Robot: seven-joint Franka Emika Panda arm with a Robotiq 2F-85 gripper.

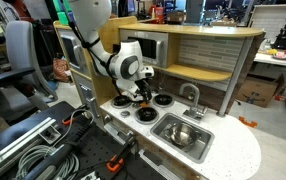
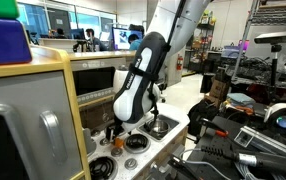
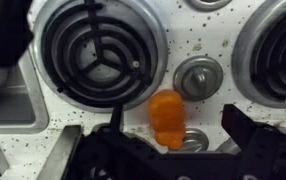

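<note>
An orange object (image 3: 166,116) with a rounded top stands on the white stovetop among the burners. In the wrist view it shows in the gap between the two dark fingers of my gripper, which stands open. No contact between the fingers and the object can be seen. Exterior view 2 shows the orange object (image 2: 119,143) low beside the burners, under the white arm (image 2: 133,95). In exterior view 1 the object (image 1: 145,102) is small and close to the gripper's end.
Black coil burners (image 3: 96,53) surround the object, and a silver knob (image 3: 197,77) sits close beside it. To the right are a sink with a metal bowl (image 1: 180,133), a faucet (image 1: 191,96) and clear white counter (image 1: 233,140). A wooden shelf (image 1: 198,70) runs behind.
</note>
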